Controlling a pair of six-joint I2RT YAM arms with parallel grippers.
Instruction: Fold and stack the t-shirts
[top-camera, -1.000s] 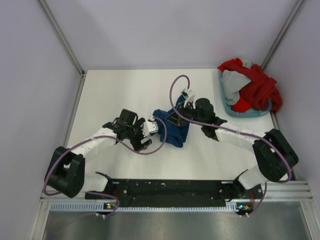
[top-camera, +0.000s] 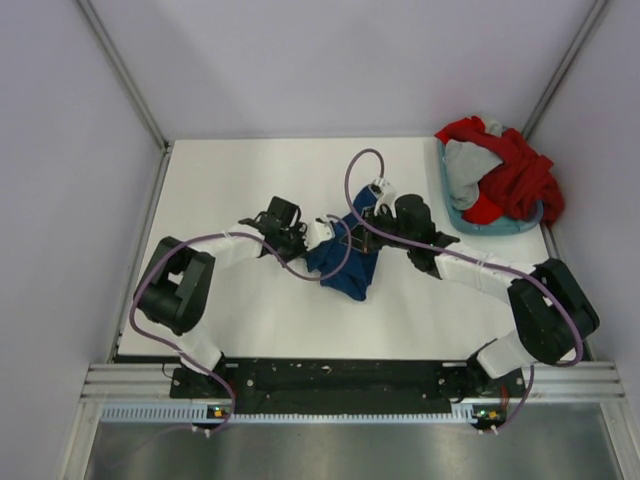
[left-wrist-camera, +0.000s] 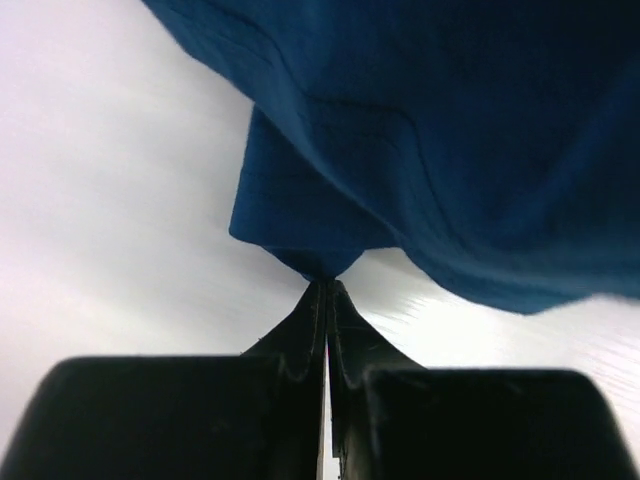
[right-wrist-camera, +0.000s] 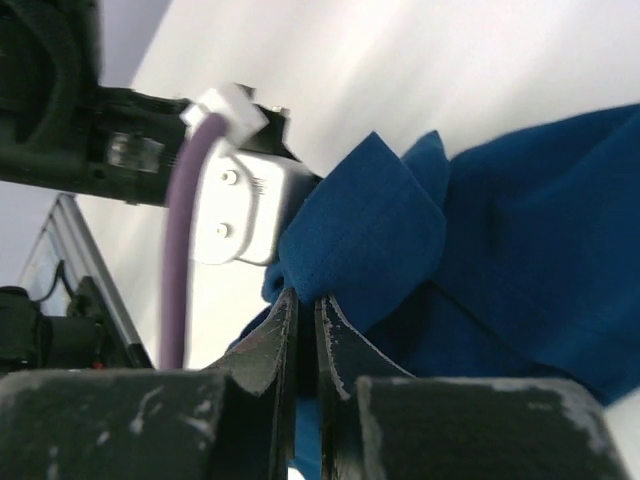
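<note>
A navy t-shirt (top-camera: 350, 270) lies bunched in the middle of the white table, partly lifted. My left gripper (top-camera: 306, 250) is at its left side; in the left wrist view its fingertips (left-wrist-camera: 326, 290) are shut on the shirt's lower fold. My right gripper (top-camera: 362, 238) is over the shirt; in the right wrist view its shut fingers hold a raised crumple of navy cloth (right-wrist-camera: 365, 230), with more cloth spread to the right.
A blue bin (top-camera: 490, 225) with red and grey clothes (top-camera: 515, 170) stands at the back right. The table is clear at the back left and along the front.
My left gripper has moved up and right to the shirt's left side and closed on it. My right gripper has shifted slightly, and the shirt's front part hangs a little further forward.
</note>
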